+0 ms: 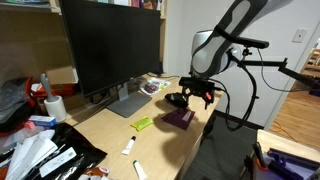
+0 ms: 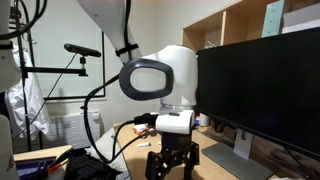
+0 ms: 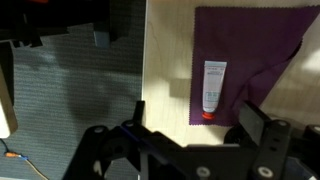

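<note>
A dark purple cloth point(image 3: 225, 40) lies on the wooden desk near its edge. On the cloth rests a white tube point(image 3: 213, 85) with a red end, seen in the wrist view. My gripper is open, its two black fingers spread wide and nothing held between them. From that view, the tube lies between and ahead of the fingers, closer to the right one. Exterior view 1 places the gripper above the far end of the desk, over the purple cloth point(image 1: 180, 118). The tube can be made out there as a pale shape on the cloth.
A large monitor point(image 1: 112, 45) stands along the back of the desk. A green packet point(image 1: 142, 124) and a white tube with a dark cap point(image 1: 128, 145) lie on the open desktop. Cluttered black bags and papers point(image 1: 35, 152) fill the near left. Beyond the desk edge is dark floor point(image 3: 90, 90).
</note>
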